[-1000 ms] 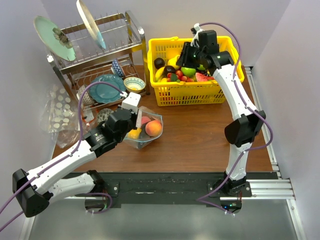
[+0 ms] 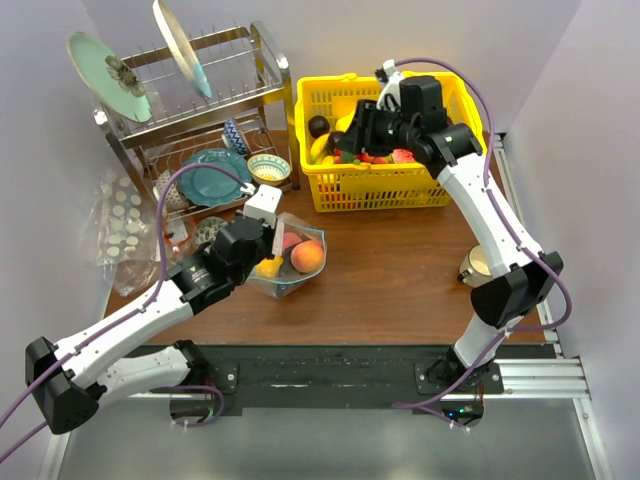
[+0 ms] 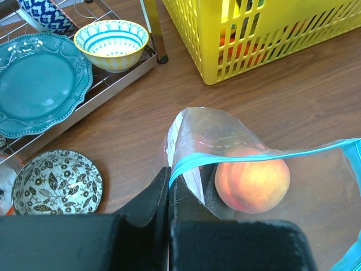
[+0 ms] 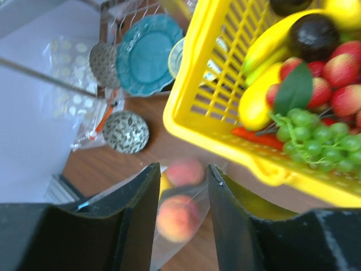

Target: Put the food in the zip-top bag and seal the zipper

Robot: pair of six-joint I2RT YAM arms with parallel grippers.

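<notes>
The clear zip top bag (image 2: 282,287) stands open on the table, with a peach (image 2: 308,256), a yellow food item (image 2: 269,267) and a reddish one inside. Its blue zipper edge (image 3: 242,157) runs to the tips of my left gripper, which is shut on that rim. High over the yellow basket (image 2: 380,186) is my right gripper, its fingers apart and nothing between them. Beyond those fingers, well below, the bagged peach (image 4: 177,218) shows. The basket holds grapes (image 4: 321,135), a banana (image 4: 276,39) and other food.
A dish rack (image 2: 215,85) with plates and bowls fills the back left. Close to the bag lies a patterned bowl (image 3: 56,183). A light mug (image 2: 474,267) sits at the right edge. The table's centre right is clear.
My right gripper has shifted a little left and toward the front over the basket, and its arm has swung right, uncovering the mug. The left arm and bag have stayed still.
</notes>
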